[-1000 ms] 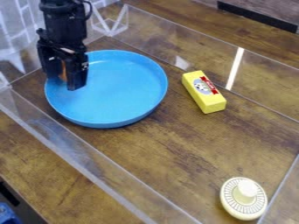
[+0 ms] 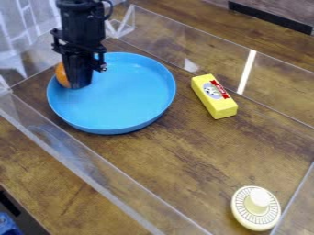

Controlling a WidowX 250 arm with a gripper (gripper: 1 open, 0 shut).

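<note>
My black gripper (image 2: 77, 70) reaches down from the top left over the left part of a blue plate (image 2: 128, 96). An orange object (image 2: 61, 73) shows at the plate's left edge, partly hidden behind the gripper. I cannot see clearly whether anything is between the fingers.
A yellow box (image 2: 215, 96) with a label lies right of the plate. A round cream object (image 2: 255, 207) stands at the bottom right. The wooden table between them is clear. Clear plastic walls border the area.
The gripper has shifted slightly right and its pose has changed. More of the orange object shows at its left than a second ago.
</note>
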